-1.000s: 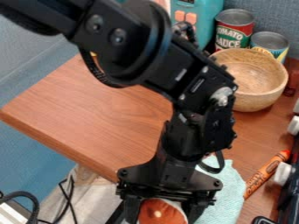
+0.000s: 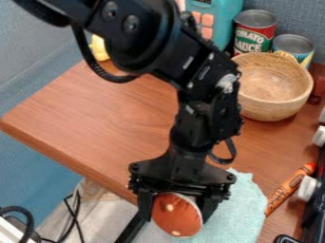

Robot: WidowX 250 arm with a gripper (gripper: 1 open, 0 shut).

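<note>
My gripper (image 2: 178, 213) is low at the front of the table, its black fingers either side of an orange-red round object with a white rim (image 2: 177, 222). Whether the fingers press on it or stand just around it is hard to tell. A pale mint cloth (image 2: 238, 214) lies beside and under that object, partly hidden by the gripper.
A wooden bowl (image 2: 271, 90) stands at the back right before two cans (image 2: 254, 31). An orange wrapped item (image 2: 291, 186) and dark white-capped items (image 2: 313, 204) line the right edge. The wooden table's (image 2: 83, 123) left half is clear; cables lie off its front-left edge.
The arm and gripper have shifted up and back in the view, away from the camera, uncovering more of the orange-red object between the fingers.
</note>
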